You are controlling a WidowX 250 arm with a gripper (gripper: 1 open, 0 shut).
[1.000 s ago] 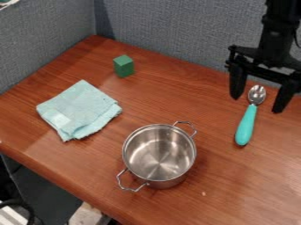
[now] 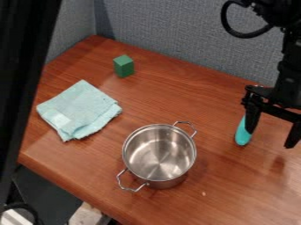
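Note:
My black gripper point(image 2: 272, 129) hangs at the right, open, its two fingers spread over the spoon with the turquoise handle point(image 2: 245, 132). The spoon lies on the wooden table, its upper part largely hidden behind the gripper. Whether the fingers touch it or the table cannot be told from this view.
A steel pot point(image 2: 159, 156) with two handles stands at the front middle. A folded pale cloth point(image 2: 79, 110) lies at the left, a green block point(image 2: 123, 67) at the back left. Grey walls border the back and left. The middle back of the table point(image 2: 182, 92) is clear.
My gripper has come down and slightly toward the front over the spoon, covering more of it. The pot, cloth and block have not moved.

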